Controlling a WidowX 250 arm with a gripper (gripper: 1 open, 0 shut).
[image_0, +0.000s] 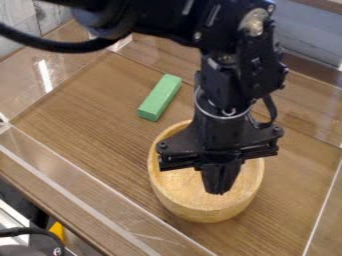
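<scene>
My black gripper (218, 176) hangs pointing down over a round pale wooden bowl (181, 198), its fingers low over the bowl's interior and shut, with nothing seen between them. The body of the gripper hides the back of the bowl and much of its inside. A green block (159, 96) lies on the wooden table (87, 130) to the back left of the bowl, apart from it.
Clear wood surrounds the block on the left. Transparent strips or walls run along the table's left and front edges. A pale wall (313, 50) stands at the back right. Cables and a small yellow item show at the bottom left, off the table.
</scene>
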